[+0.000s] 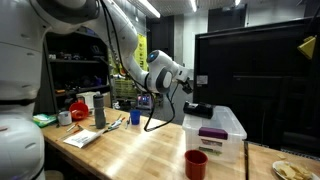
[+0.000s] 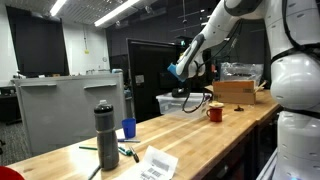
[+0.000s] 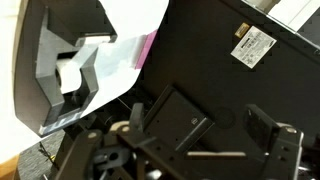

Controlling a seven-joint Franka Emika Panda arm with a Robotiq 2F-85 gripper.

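My gripper hangs in the air, its fingers wide apart at the bottom of the wrist view and only a dark surface behind the gap. In exterior view 1 the gripper is small and shows above a black object on the large white bin. That black object is at the left of the wrist view, off to one side of the fingers, with something pale in its middle. Nothing is held. A purple patch marks the bin's front.
A red mug stands in front of the bin, and a plate of food lies at right. A blue cup and a dark bottle stand toward the other end. The middle of the wooden table is clear. A black panel rises behind the bin.
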